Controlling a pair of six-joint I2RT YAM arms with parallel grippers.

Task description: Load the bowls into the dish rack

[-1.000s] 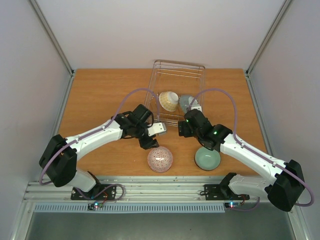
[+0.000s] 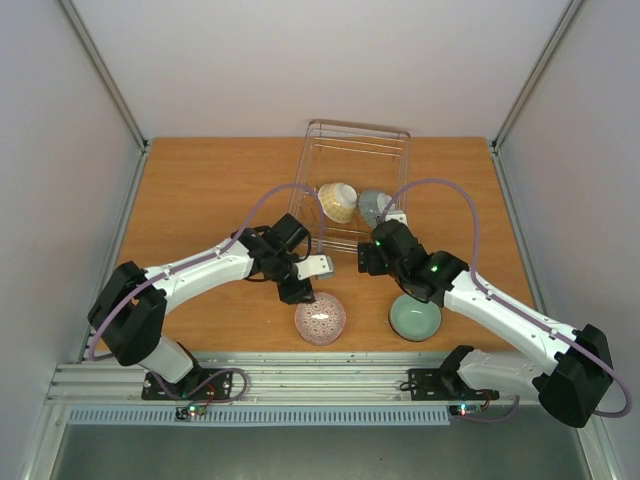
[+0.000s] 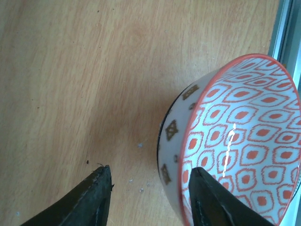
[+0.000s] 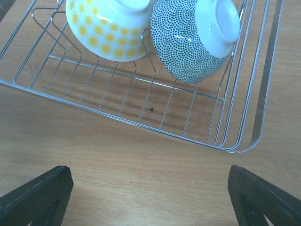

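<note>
A red-patterned bowl (image 3: 249,127) stands upright on the table in front of my left arm. My left gripper is open at the bowl's near rim; in the left wrist view one finger overlaps the rim and the other is over bare wood. Whether they touch is unclear. My right gripper is open and empty, short of the dish rack (image 4: 117,114). Tilted in the rack are a yellow-dotted bowl (image 4: 106,33) and a blue-dotted bowl (image 4: 181,42), side by side. A green bowl (image 2: 415,317) sits on the table at the front right.
Behind the two racked bowls, the rear of the rack looks empty in the top view. A metal rail (image 2: 290,370) runs along the table's front edge. Bare wood (image 2: 200,190) is clear left of the rack.
The left arm has shifted slightly to the right, its gripper staying by the red-patterned bowl. My right arm has moved only a little. The bowls are where they were.
</note>
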